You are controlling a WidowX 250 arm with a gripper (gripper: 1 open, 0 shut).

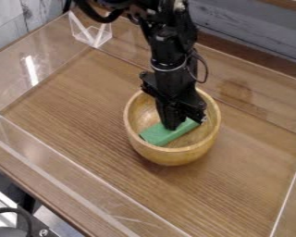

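A round yellow-tan bowl [169, 151] stands on the wooden table, with a green block [166, 131] lying inside it. My black gripper [173, 118] reaches down from the top of the view to the bowl's back part, over the green block. It looks shut, with nothing clearly visible between its fingers; the fingertips are partly lost against the dark body.
A clear plastic container [92, 30] stands at the back left near the table edge. The wooden table [64, 120] is clear to the left and right of the bowl. Dark cables show at the bottom left beyond the edge.
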